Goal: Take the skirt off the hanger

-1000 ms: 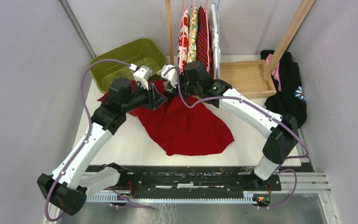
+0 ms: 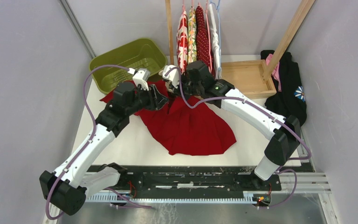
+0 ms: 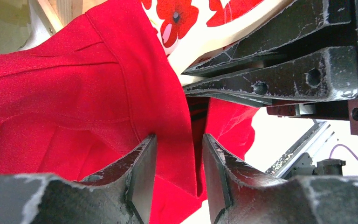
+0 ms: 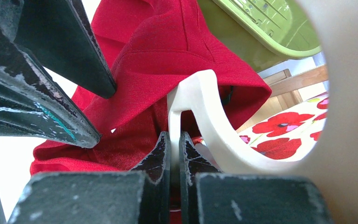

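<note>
The red skirt point(image 2: 191, 130) is spread over the white table, its upper part bunched between the two arms. A pale hanger point(image 4: 200, 91) reaches into the skirt's waist opening in the right wrist view. My right gripper is shut on that hanger, close to the waistband. From the left, my open gripper faces a fold of the skirt point(image 3: 168, 126), which lies in front of and between its parted fingers. Whether the fingertips touch the cloth, I cannot tell. Part of the hanger is hidden inside the skirt.
An olive-green bin point(image 2: 128, 63) stands at the back left. Several garments hang on a rack behind, a red-flowered one point(image 2: 182, 39) closest to the arms. A wooden tray point(image 2: 244, 79) and a dark garment point(image 2: 286, 93) lie to the right. The table's front is clear.
My left gripper has shifted slightly to the right and down, staying near the skirt's waist. The right gripper and the skirt have moved slightly right.
</note>
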